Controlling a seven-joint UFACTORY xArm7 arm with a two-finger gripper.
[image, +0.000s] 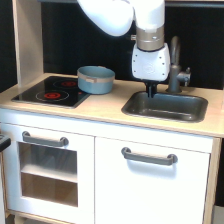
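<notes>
My gripper (151, 90) points down over the left part of the sink (169, 106), below the white arm that comes in from the top. Its small dark fingers show against the basin, too small to tell whether they are open or shut, and no object can be made out between them. Left of the gripper and apart from it, a blue-grey pot (96, 80) stands at the back right of the black stovetop (50, 91), which has red burner rings.
A dark faucet (175, 65) rises behind the sink, close to the right of my gripper. Bare wooden counter (90, 112) lies in front of the stove. Below are a glass-fronted door (48, 162) and a white door (150, 190), both closed, with grey handles.
</notes>
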